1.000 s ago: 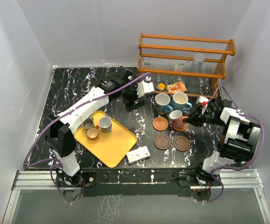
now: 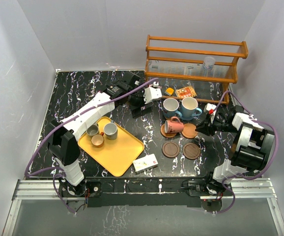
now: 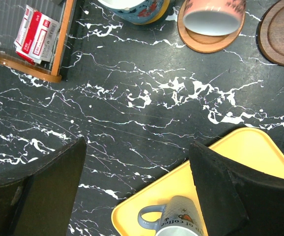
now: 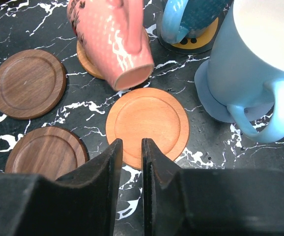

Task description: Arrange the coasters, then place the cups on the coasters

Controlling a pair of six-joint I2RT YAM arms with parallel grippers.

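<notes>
A coral cup (image 2: 173, 126) lies tipped over the left of the two light wooden coasters, its mouth facing left in the top view. In the right wrist view the cup (image 4: 113, 42) shows its base and handle, tilted, and that coaster is mostly hidden beneath it. The right light coaster (image 4: 148, 124) is bare. My right gripper is apart from the cup, its fingertips a small gap from each other with nothing between them. My left gripper stands wide open and empty over the dark table, left of the cups in the top view.
Two blue cups (image 2: 189, 108) (image 2: 171, 107) stand just behind the coral cup. Two dark coasters (image 2: 170, 149) (image 2: 191, 151) lie in front, bare. A yellow tray (image 2: 113, 160) with several cups is at left, a white box (image 2: 145, 163) beside it. The wooden rack (image 2: 196, 64) stands behind.
The coral cup was upright-leaning over the right light coaster at my right gripper. My right gripper dropped the cup, and it fell onto the left light coaster. Now it has tipped over to the left, away from the fingers. The left arm has not moved.
</notes>
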